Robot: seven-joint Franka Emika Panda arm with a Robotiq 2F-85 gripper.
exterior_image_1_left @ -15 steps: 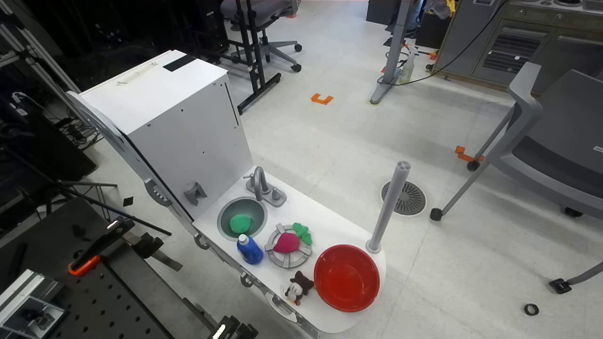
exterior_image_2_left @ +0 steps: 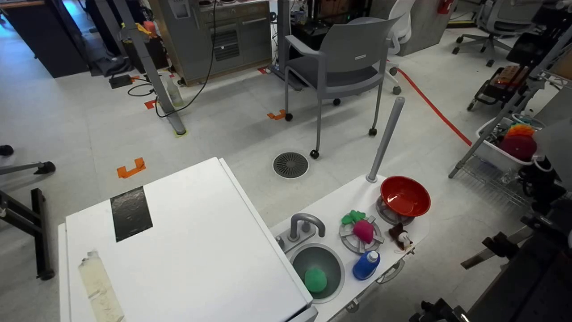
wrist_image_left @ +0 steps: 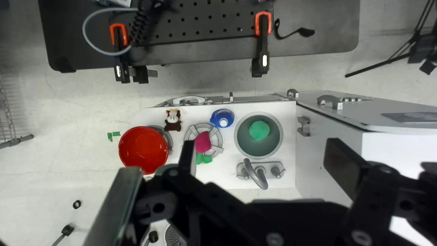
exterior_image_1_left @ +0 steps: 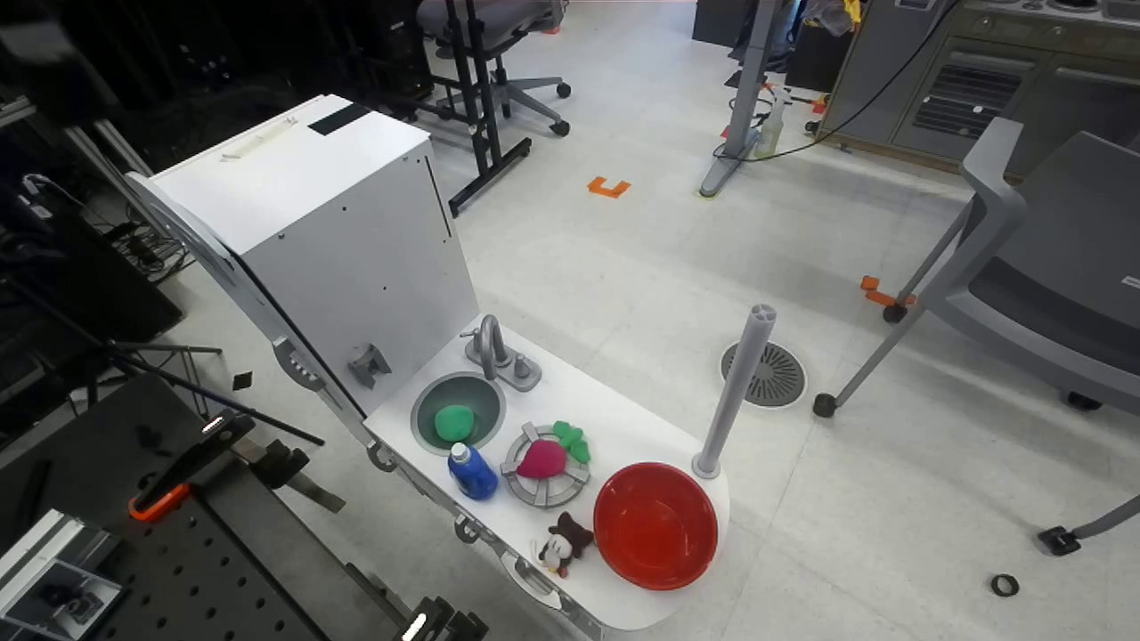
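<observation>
In the wrist view my gripper is open, its dark fingers wide apart and nothing held, high above the white toy kitchen counter point(wrist_image_left: 221, 174). A green rounded object point(wrist_image_left: 259, 130) lies in the grey sink point(exterior_image_1_left: 419, 411). Beside the sink stands a blue bottle point(exterior_image_1_left: 471, 474). On the grey burner point(exterior_image_1_left: 546, 490) rests a magenta object point(exterior_image_1_left: 541, 459), with a green leafy piece point(exterior_image_1_left: 572, 440) touching it at the burner's edge. A brown-and-white plush toy point(wrist_image_left: 172, 120) lies near the red bowl point(wrist_image_left: 143, 150), which is empty and partly covers a second burner.
A tall white cabinet point(exterior_image_1_left: 353, 256) rises at the sink end of the counter. The grey faucet point(exterior_image_1_left: 492, 347) and an upright grey post point(exterior_image_1_left: 737, 390) also stick up. A black perforated table point(wrist_image_left: 200, 24) with orange-handled clamps stands along the counter's front side.
A dark blurred shape now shows at the upper left of exterior view 1, where none was a second ago. The counter objects have not moved.
</observation>
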